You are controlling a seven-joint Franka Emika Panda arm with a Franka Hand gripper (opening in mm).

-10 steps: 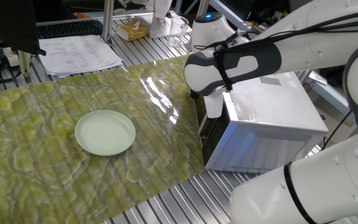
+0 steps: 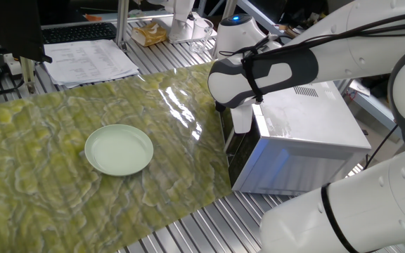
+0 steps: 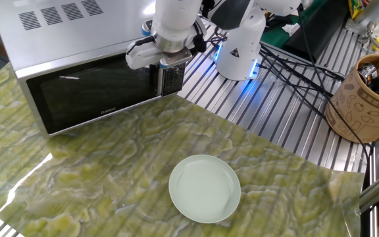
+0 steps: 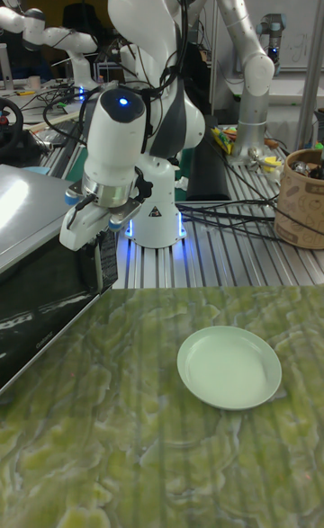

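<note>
A white and silver microwave has its dark door closed against the body. My gripper is at the top right of the microwave front, by the upper end of the door handle and the control panel. The white hand hides its fingertips, so the fingers' state and any contact with the handle are unclear. In exterior view 1, the white hand hangs at the microwave's front edge. A pale green plate lies flat and empty on the green marbled mat, apart from the arm.
Clear mat surrounds the plate and lies before the microwave door. A brown patterned bucket with tools stands on the slatted metal table, near loose cables. Papers and a keyboard lie beyond the mat's edge.
</note>
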